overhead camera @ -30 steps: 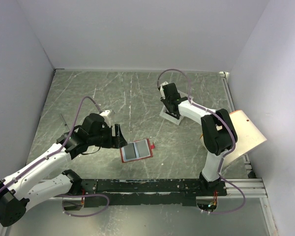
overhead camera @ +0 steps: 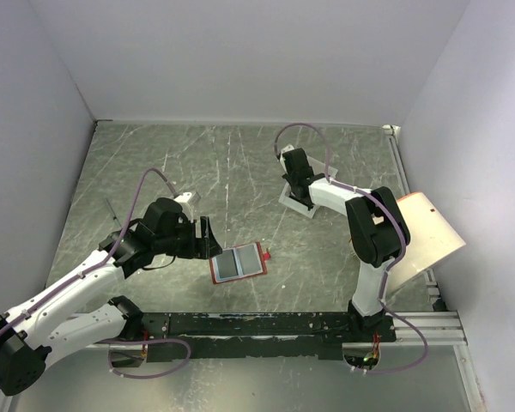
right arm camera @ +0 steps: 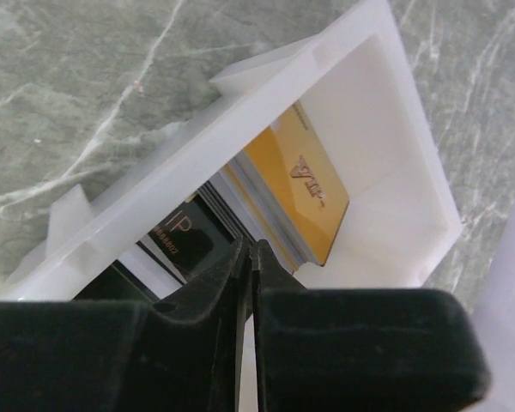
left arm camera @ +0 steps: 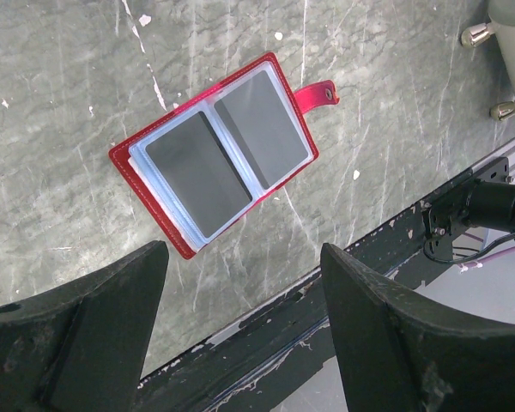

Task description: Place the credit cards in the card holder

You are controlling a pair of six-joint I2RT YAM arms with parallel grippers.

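Note:
A red card holder (overhead camera: 238,262) with clear sleeves lies flat near the front of the table; it fills the middle of the left wrist view (left arm camera: 197,172). My left gripper (overhead camera: 202,239) hangs open just left of it, nothing between its fingers. At the back right a white tray (overhead camera: 296,209), seen also in the right wrist view (right arm camera: 373,103), holds several cards, among them a yellow card (right arm camera: 296,172) and a black card (right arm camera: 193,236). My right gripper is shut over the tray at the cards; its fingertips hide what is between them.
A pale board (overhead camera: 421,240) leans at the right edge beside the right arm. The middle and back left of the grey table (overhead camera: 172,154) are clear. Walls bound the back and both sides.
My right arm has shifted very slightly at the tray over the last second. The left arm and the card holder have not moved.

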